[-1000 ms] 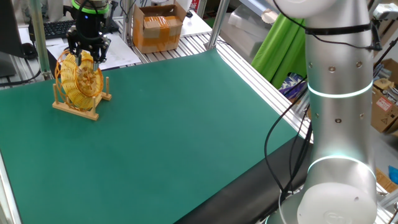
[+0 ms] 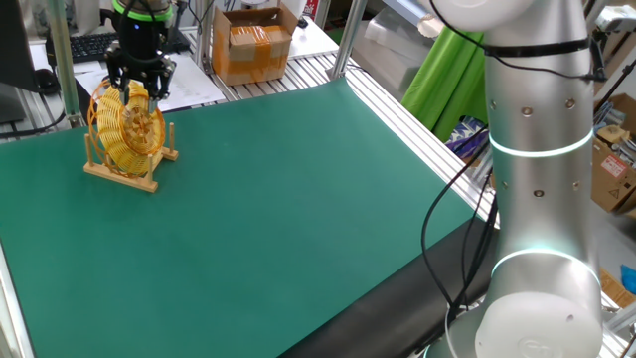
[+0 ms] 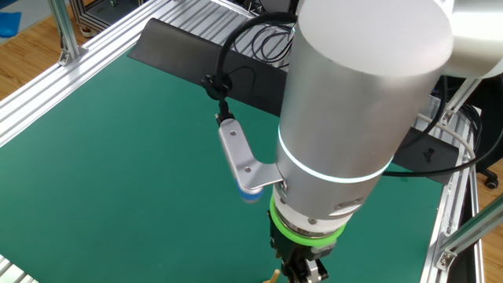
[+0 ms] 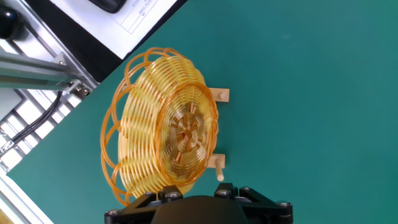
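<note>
A yellow wicker basket [image 2: 126, 129] with an orange looped rim stands on its side in a wooden rack [image 2: 121, 177] at the far left of the green table. In the wrist view the basket [image 4: 166, 124] shows its round base, and parts of the rack [image 4: 217, 160] stick out on its right. My gripper [image 2: 138, 99] points down at the basket's upper edge, its two fingers spread apart, so it looks open. Whether either finger touches the wicker cannot be made out. Only the gripper's dark knuckles show at the bottom of the wrist view; its fingertips are hidden there.
A metal post [image 2: 62, 60] rises close behind the basket at the table's corner. Paper [image 2: 189, 85], a keyboard [image 2: 84, 47] and a cardboard box [image 2: 252, 45] lie beyond the far edge. The middle and right of the green table are clear.
The near arm section has shifted very slightly left, and the gripper has barely moved. The basket and rack stand where they were.
</note>
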